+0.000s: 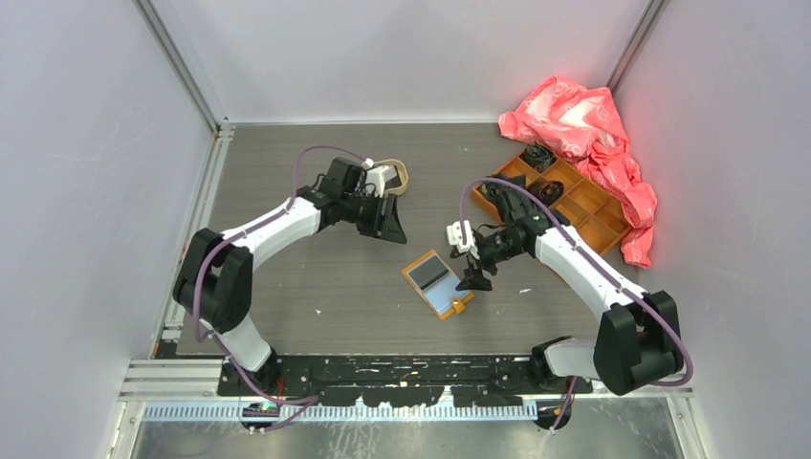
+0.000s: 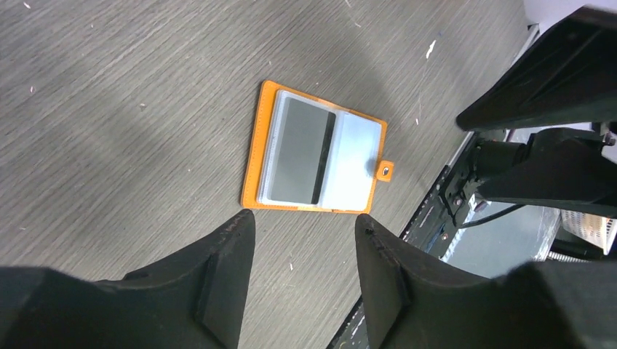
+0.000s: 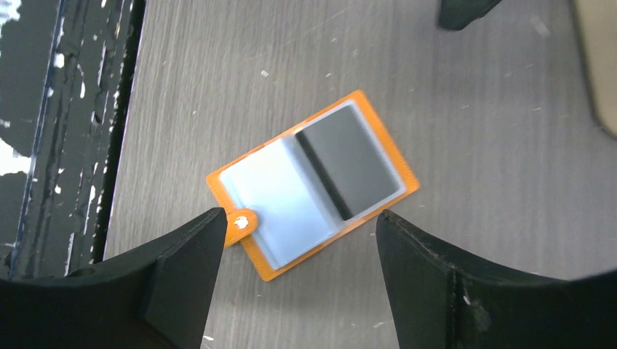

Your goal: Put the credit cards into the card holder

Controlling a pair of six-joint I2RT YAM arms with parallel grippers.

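An orange card holder (image 1: pixel 415 263) lies open on the table, showing a dark grey panel and a pale, clear sleeve. Its orange snap tab (image 2: pixel 385 171) sticks out at one edge. My left gripper (image 1: pixel 394 237) hovers up and left of the holder; in its wrist view the fingers (image 2: pixel 229 273) stand apart with nothing between them. To the holder's right, close above its edge, is my right gripper (image 1: pixel 475 277), open and empty, its fingers (image 3: pixel 196 262) spread. Neither touches the holder in the wrist views. I cannot make out any separate loose card.
Behind the left gripper stands a beige oval tray (image 1: pixel 403 176), partly covered by the arm. A brown divided box (image 1: pixel 601 228) with dark items sits at the right, beside a crumpled red bag (image 1: pixel 559 115). Table left of the holder is clear.
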